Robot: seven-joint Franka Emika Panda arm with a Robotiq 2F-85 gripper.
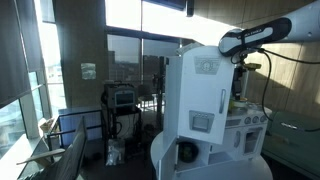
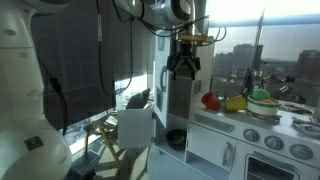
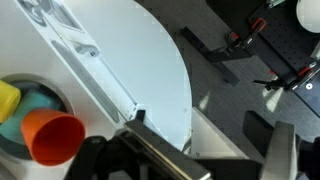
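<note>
My gripper (image 2: 184,70) hangs high beside the tall white toy fridge, its fingers pointing down. In exterior view 1 the large white door (image 1: 204,92) stands in front of part of the arm and hides the fingertips. From the wrist, the fingers look spread wide, with one black finger (image 3: 112,158) at the lower left and the other at the right. A dark panel with a pale edge (image 3: 178,155) shows between them; whether it touches a finger is unclear. An orange cup (image 3: 53,137) and a yellow item (image 3: 7,101) lie in the sink bowl.
White counter units (image 2: 236,142) with knobs run right of the fridge. A red cup (image 2: 210,101) and a yellow cup (image 2: 236,103) are on top, near stacked bowls (image 2: 262,103). Below, a dark pot (image 2: 177,137) sits by the lower open door.
</note>
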